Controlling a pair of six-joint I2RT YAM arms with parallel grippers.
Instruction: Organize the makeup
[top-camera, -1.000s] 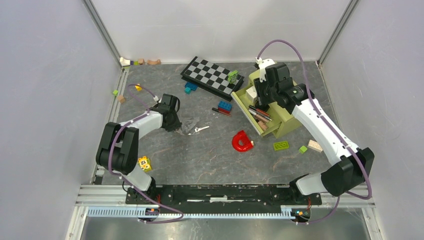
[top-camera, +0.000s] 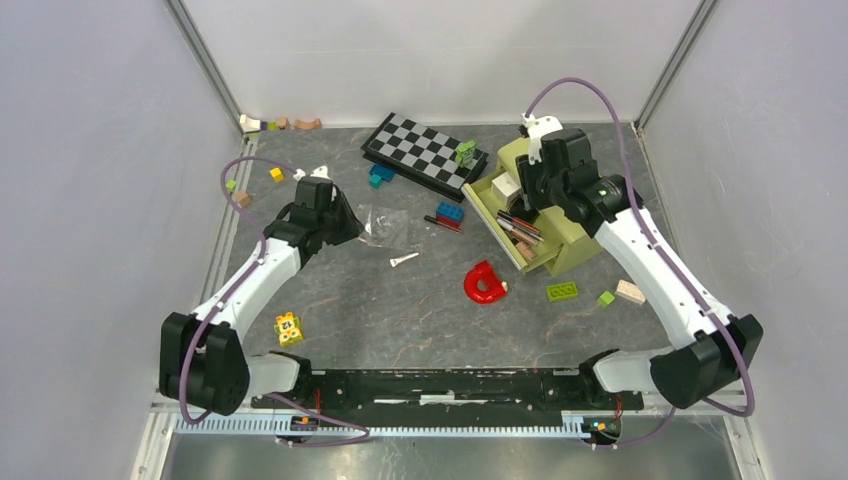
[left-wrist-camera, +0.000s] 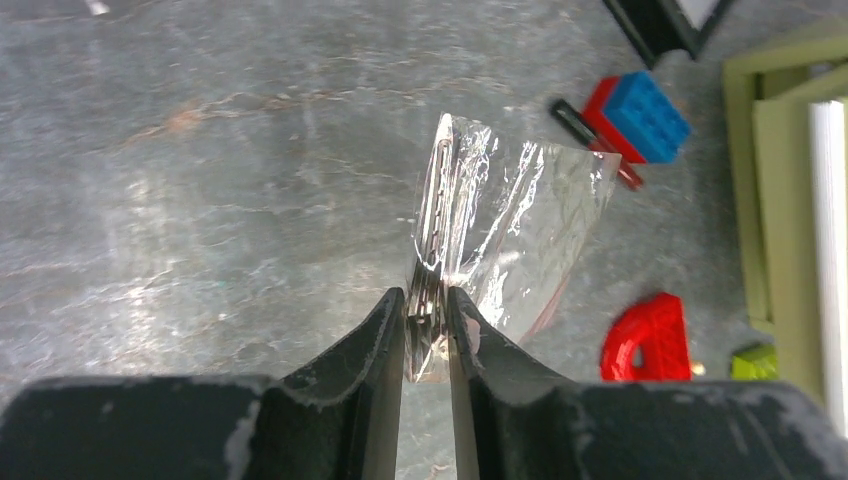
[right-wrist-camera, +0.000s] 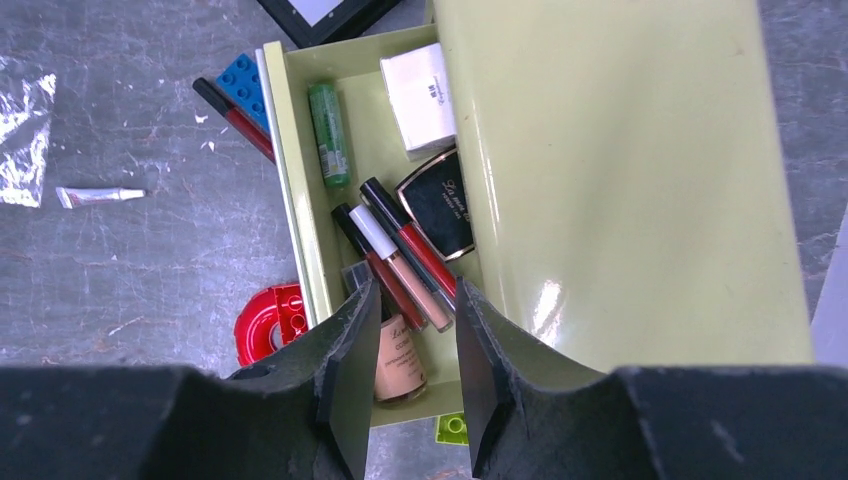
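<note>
My left gripper is shut on a clear plastic bag (left-wrist-camera: 515, 220), held above the mat. My right gripper hangs over the open pale-green drawer (right-wrist-camera: 300, 150), fingers spaced apart; whether it grips anything is unclear. The drawer holds a white box (right-wrist-camera: 415, 95), a green tube (right-wrist-camera: 328, 135), a black compact (right-wrist-camera: 440, 200), several lip gloss tubes (right-wrist-camera: 410, 270) and a peach bottle (right-wrist-camera: 397, 360). Outside it lie a dark red tube (right-wrist-camera: 240, 125) and a small white tube (right-wrist-camera: 100, 196).
A checkerboard (top-camera: 425, 150) lies at the back, a red toy (top-camera: 485, 290) front centre, and loose blocks (top-camera: 562, 291) around the edges. The front left of the mat is mostly clear.
My left gripper has risen and moved slightly toward the back, lifting the bag with it. The right arm has shifted slightly toward the right.
</note>
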